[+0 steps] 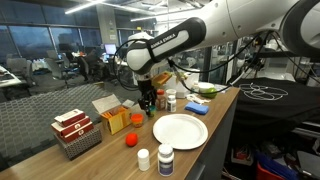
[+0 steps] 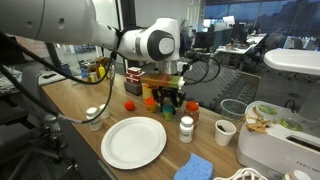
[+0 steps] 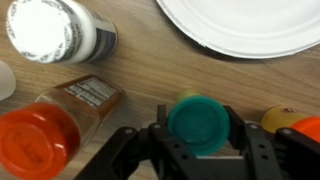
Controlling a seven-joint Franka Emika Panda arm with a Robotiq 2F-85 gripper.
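Note:
A container with a round green top fills the space between the fingers of my gripper in the wrist view. The dark fingers stand close on both sides of the green top. Whether they press on it cannot be made out. In exterior view 2, the green container stands on the table below my gripper, partly covered by the fingers. From exterior view 1, the gripper is low over the table, behind the white plate.
A red-lidded jar and a white-capped bottle stand to the left in the wrist view, an orange item to the right. A blue sponge lies near the front in exterior view 2. A black basket holds red boxes.

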